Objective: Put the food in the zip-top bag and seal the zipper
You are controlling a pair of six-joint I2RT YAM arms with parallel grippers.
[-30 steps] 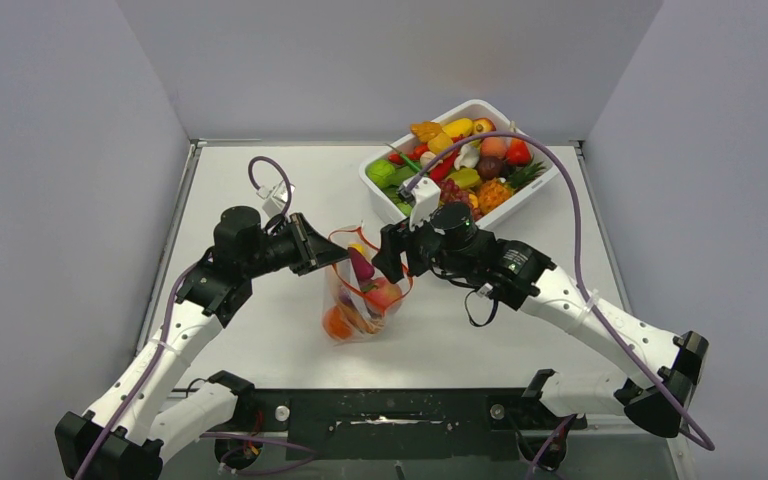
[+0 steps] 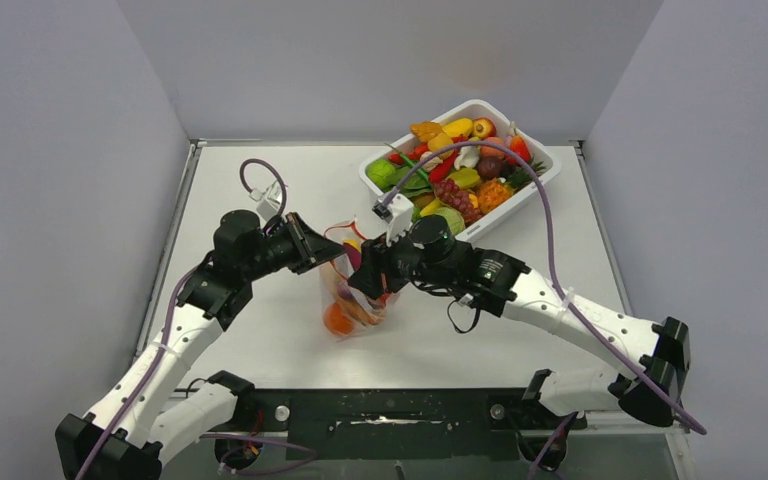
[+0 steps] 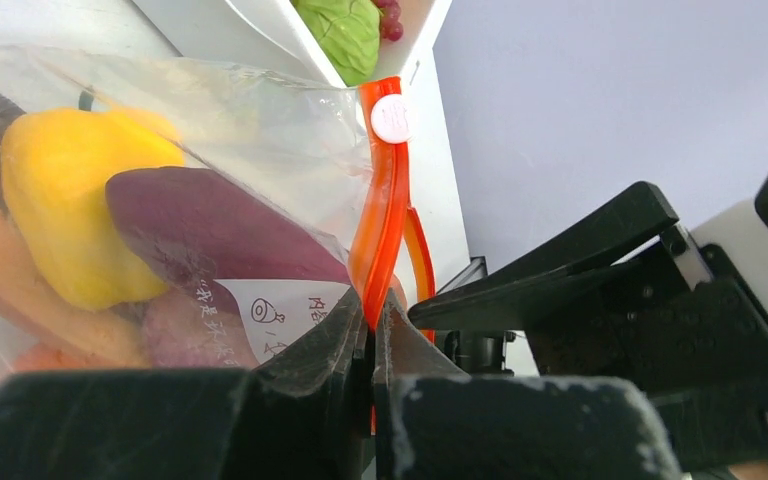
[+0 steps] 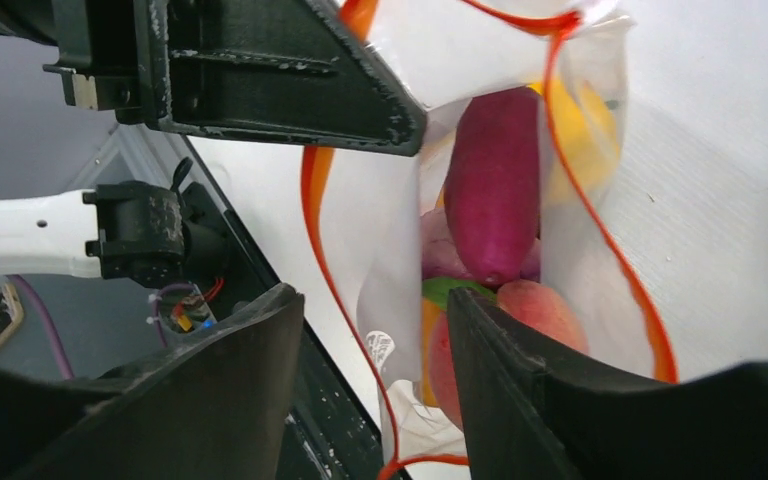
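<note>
The zip top bag (image 2: 345, 310) stands on the table holding a yellow pepper (image 3: 85, 210), an eggplant (image 4: 490, 180) and other produce. In the left wrist view my left gripper is shut on the bag's orange zipper edge, near the white slider (image 3: 391, 118). My right gripper hangs over the open mouth, part open, its fingers either side of the bag's near rim in the right wrist view. The bag's mouth gapes, showing the food inside.
A white bin (image 2: 375, 172) of mixed toy produce sits at the back right. The table (image 2: 230, 340) is clear left, right and in front of the bag.
My right gripper has moved left and down toward the left gripper, covering more of the bag's mouth in the top view. The left gripper has stayed nearly still.
</note>
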